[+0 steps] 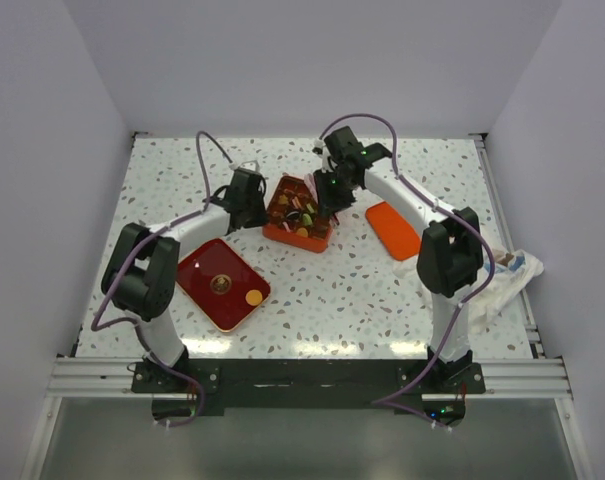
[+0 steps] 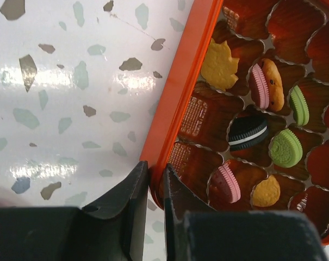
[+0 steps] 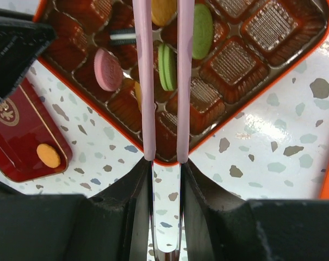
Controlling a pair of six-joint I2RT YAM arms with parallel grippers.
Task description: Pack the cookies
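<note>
An orange cookie tray [image 1: 297, 240] with moulded compartments holds several cookies, among them a black sandwich cookie [image 2: 248, 130], pink and green ones and a yellow leaf-shaped one [image 2: 218, 65]. My left gripper is shut on the tray's orange rim at its left side. My right gripper, over the tray's right side, is shut on pink tongs [image 3: 183, 98], whose two long strips reach over the tray in the right wrist view; their tips are out of frame there.
A red tray or lid [image 1: 212, 300] with a yellow round piece [image 1: 253, 297] lies front left. An orange panel [image 1: 392, 228] is at right, beside a crumpled white cloth [image 1: 497, 285]. The front middle of the table is clear.
</note>
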